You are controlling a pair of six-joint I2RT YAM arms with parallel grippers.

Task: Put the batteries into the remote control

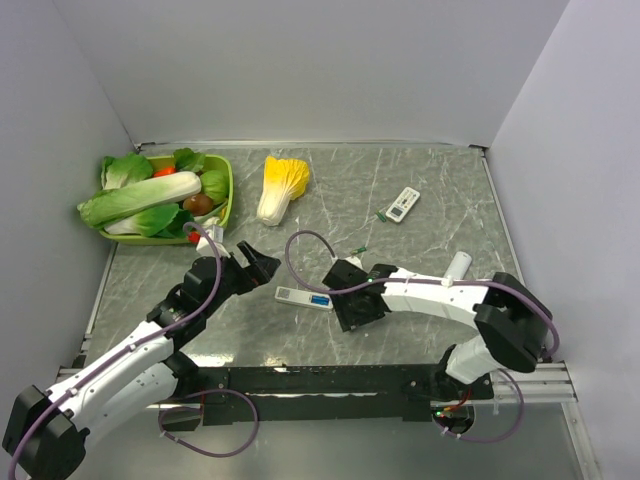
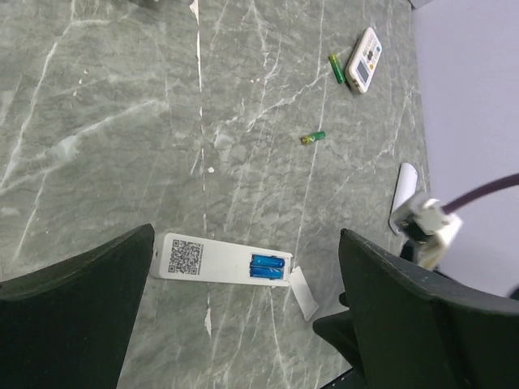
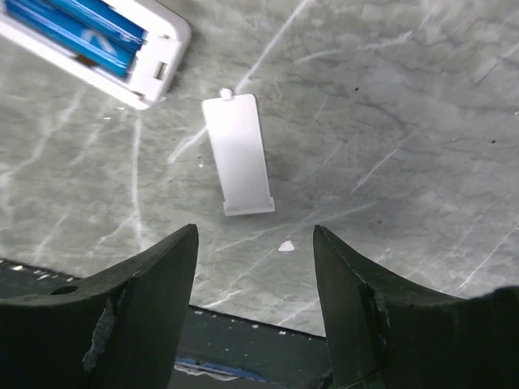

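Note:
A white remote (image 2: 212,261) lies back-up on the marble table, blue batteries (image 3: 85,40) in its compartment. Its small white cover (image 3: 239,154) lies apart beside it. My right gripper is open just above the cover, nothing between its fingers. My left gripper (image 1: 258,258) hangs open to the left of and above the remote. Two loose green batteries (image 2: 336,69) (image 2: 313,137) lie farther back on the table.
Another remote (image 1: 402,204) lies at the back right, a white object (image 1: 457,266) at the right. A green basket of vegetables (image 1: 224,186) and a yellow cabbage (image 1: 283,188) stand at the back left.

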